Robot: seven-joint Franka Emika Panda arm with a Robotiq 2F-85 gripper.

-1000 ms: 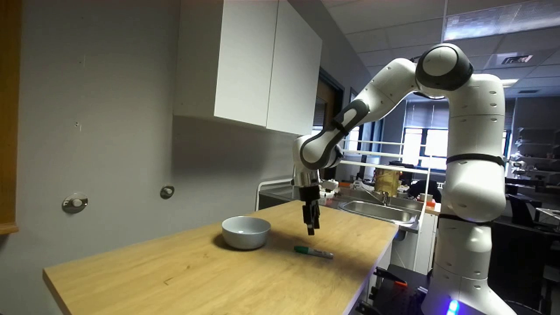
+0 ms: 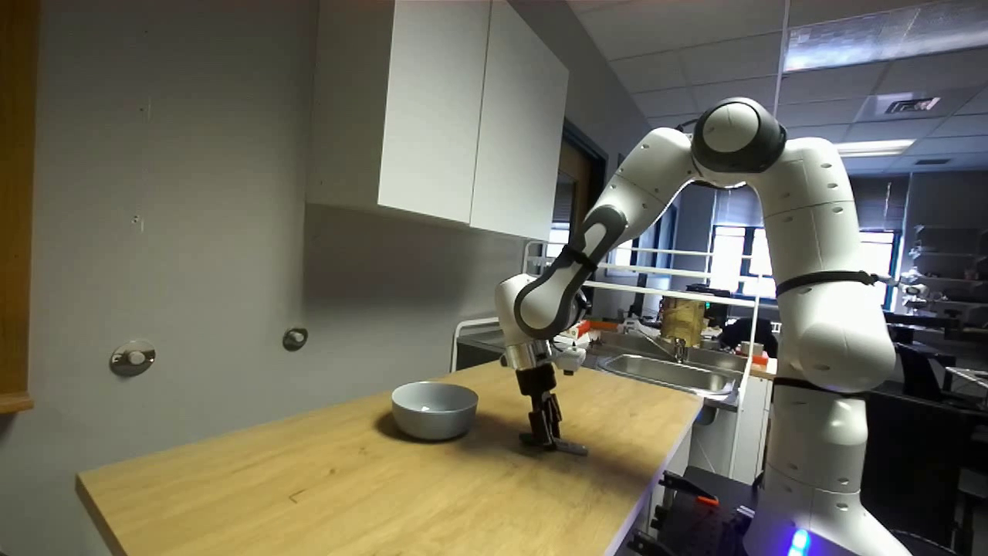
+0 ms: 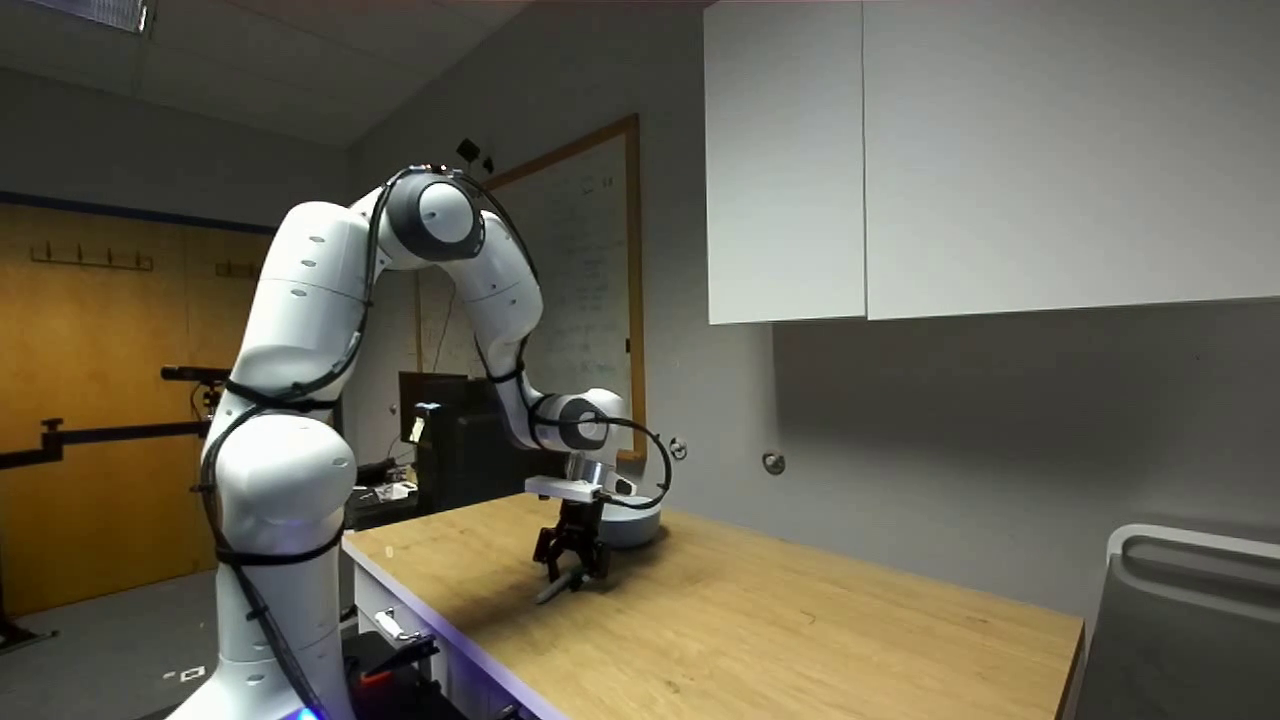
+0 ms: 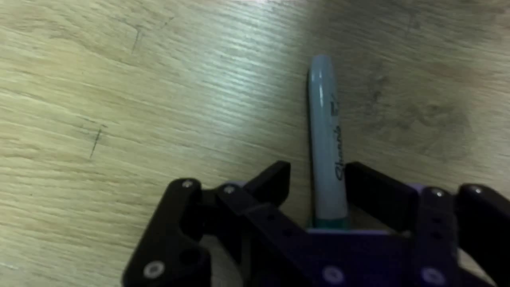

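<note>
A grey marker [image 4: 327, 129] with a green end lies on the wooden tabletop. In the wrist view it runs between the two black fingers of my gripper; the right finger lies close against its side, while a gap shows at the left one. The fingers stand part open. Much of the marker's green end is hidden by the gripper. In exterior view 1 my gripper [image 2: 544, 437] points down at the table, with the marker's grey body [image 2: 570, 448] sticking out to the right. A grey bowl [image 2: 434, 412] sits upright to the left of the gripper.
Bare tabletop [image 2: 352, 491] spreads out in front of the bowl. A white wall cabinet [image 2: 435, 120] hangs above the back of the table. Beyond the table's far end is a metal sink [image 2: 671, 372].
My gripper has come down, slightly left in exterior view 1, from above the marker to around it at the tabletop. The marker and bowl look unmoved.
</note>
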